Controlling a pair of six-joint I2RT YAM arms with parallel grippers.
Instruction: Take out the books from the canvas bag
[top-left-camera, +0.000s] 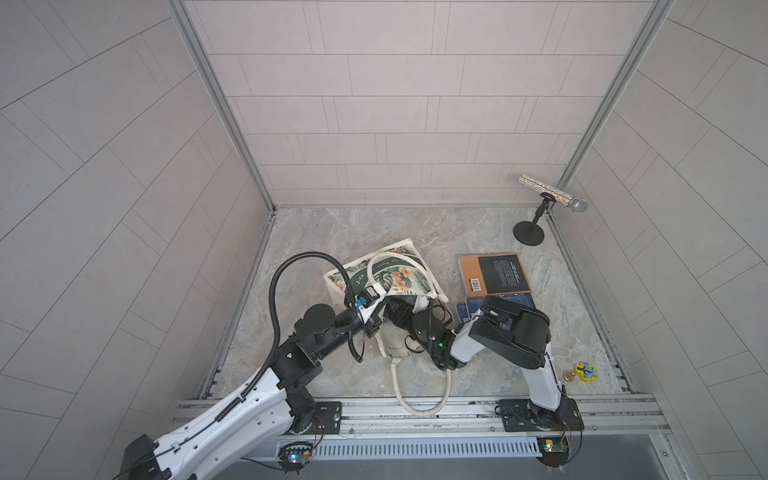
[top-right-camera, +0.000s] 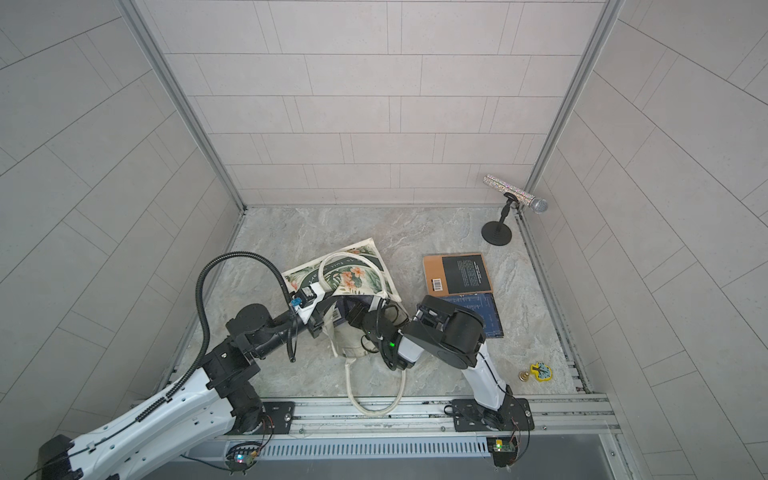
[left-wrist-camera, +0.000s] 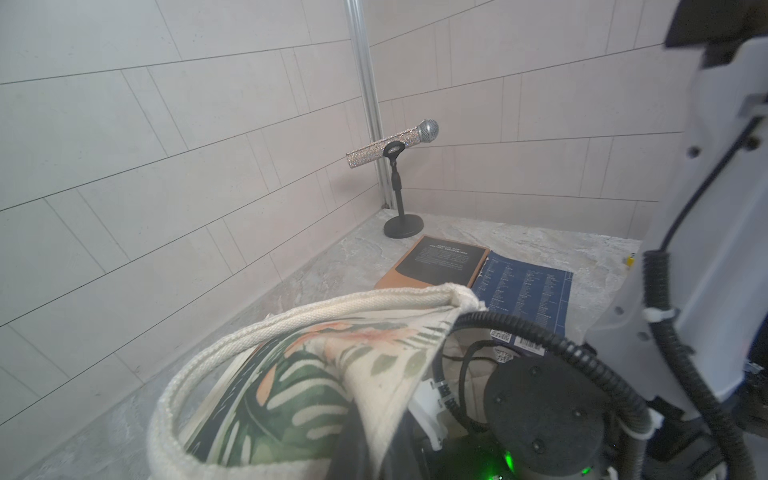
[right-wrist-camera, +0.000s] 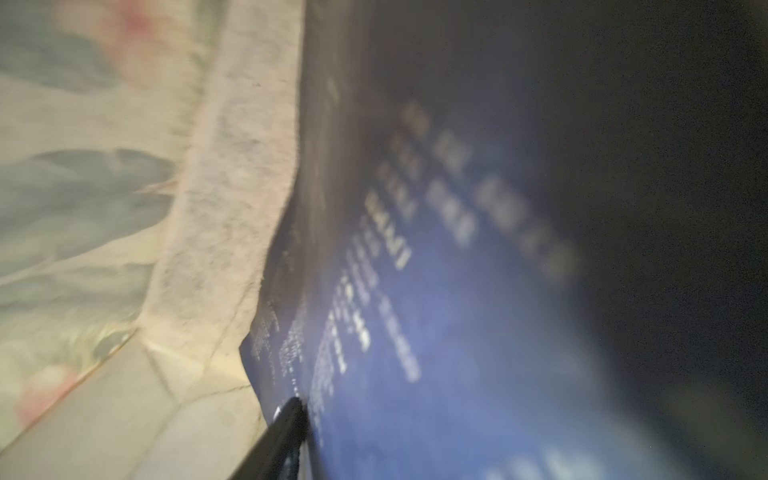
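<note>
The canvas bag (top-left-camera: 409, 276), cream with a leafy floral print, lies mid-table with its mouth toward the arms. In the left wrist view my left gripper is shut on the bag's fabric, which bunches up between its fingers. My right gripper (top-left-camera: 393, 310) reaches into the mouth. Filling much of the right wrist view is a dark blue book (right-wrist-camera: 408, 376) with pale print, inside the bag. One dark finger (right-wrist-camera: 280, 444) lies along that book's edge; the opposite finger is hidden, so the grip on it cannot be judged.
To the right lie an orange-and-black book (top-right-camera: 466, 273) and a blue book (top-right-camera: 481, 312). A microphone on a stand (top-left-camera: 529, 232) occupies the back right corner. A small yellow object (top-left-camera: 586, 371) sits front right. Bare table lies left and behind the bag.
</note>
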